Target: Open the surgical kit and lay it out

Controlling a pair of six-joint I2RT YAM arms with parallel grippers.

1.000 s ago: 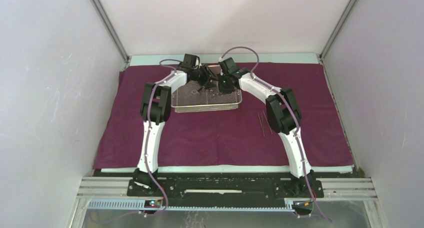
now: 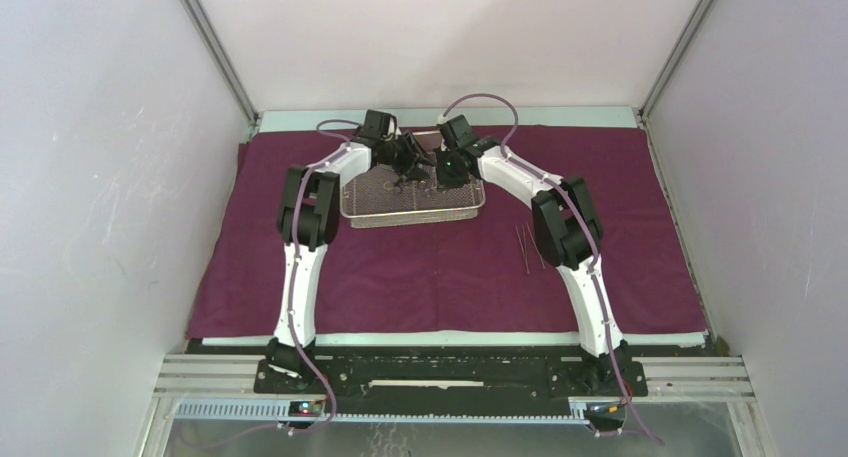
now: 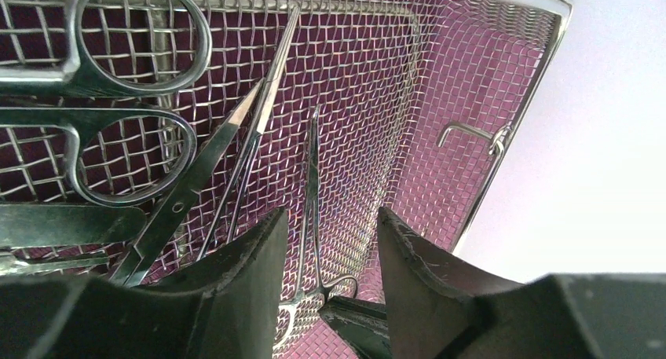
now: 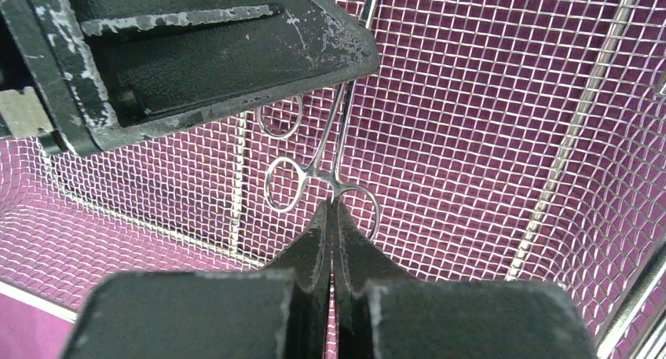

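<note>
A wire mesh basket (image 2: 412, 216) stands at the back of the purple cloth, both arms reaching into it. Slender ring-handled forceps (image 3: 312, 166) lie on its mesh floor. My left gripper is open above them, its fingers on either side and nothing between its tips. In the right wrist view, my right gripper is shut, tips at the rings of the forceps (image 4: 320, 169); whether any metal is between them is hidden. One finger of the left gripper covers the middle of the forceps there.
Scissors (image 3: 200, 49) and several tweezers-like instruments (image 3: 192, 170) lie crowded in the left wrist view. A wire hook (image 3: 467, 130) hangs on the basket wall. Two or so thin instruments (image 2: 526, 249) lie on the cloth (image 2: 430, 287), whose front is largely clear.
The basket has shifted very slightly toward the front left. Both arms look nearly still, with the left gripper barely moved.
</note>
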